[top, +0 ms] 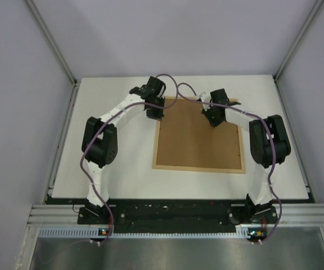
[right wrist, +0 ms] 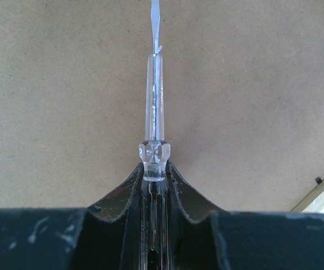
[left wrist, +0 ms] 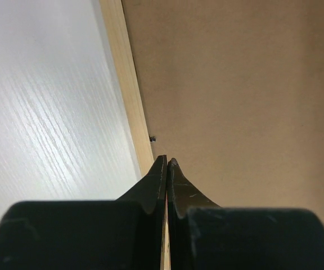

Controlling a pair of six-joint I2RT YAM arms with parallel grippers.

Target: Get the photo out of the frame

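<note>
The photo frame lies back side up, its brown backing board inside a pale wooden rim. In the left wrist view a small black tab sits at the inner edge of the left rim. Just short of that tab, my left gripper is shut with its tips together and nothing between them; it hangs above the rim. My right gripper is shut on the clear handle of a screwdriver, whose flat blade points away over the board. Another black tab shows by the rim in the right wrist view.
Bare white table surrounds the frame, widest on the left. Cables from both arms loop over the frame's far edge. Grey walls stand at both sides and behind.
</note>
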